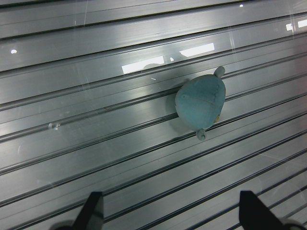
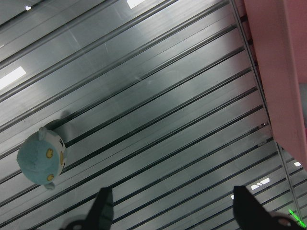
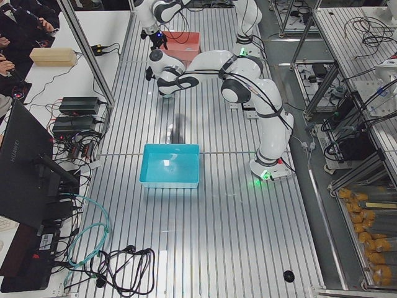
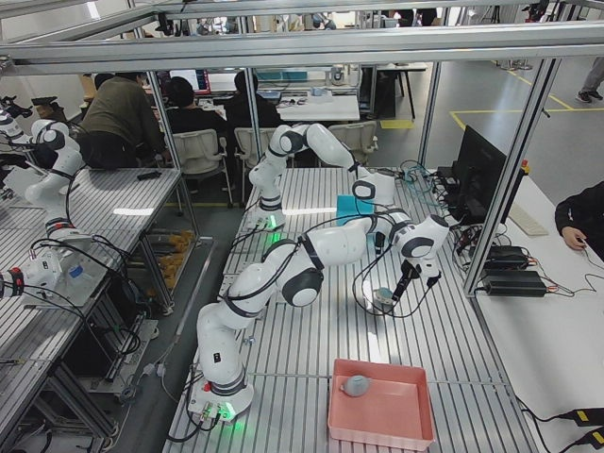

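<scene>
A small pale-blue plush toy lies on the slatted metal table; in the left wrist view it is ahead of my left gripper, whose two fingers stand wide apart with nothing between them. The right wrist view shows a plush toy on the slats at left, beyond my right gripper, which is open and empty. A grey item lies inside the pink bin.
An empty cyan bin sits in front of the arms. A monitor and black boxes line the left edge; cables lie at the near left. The near middle of the table is clear.
</scene>
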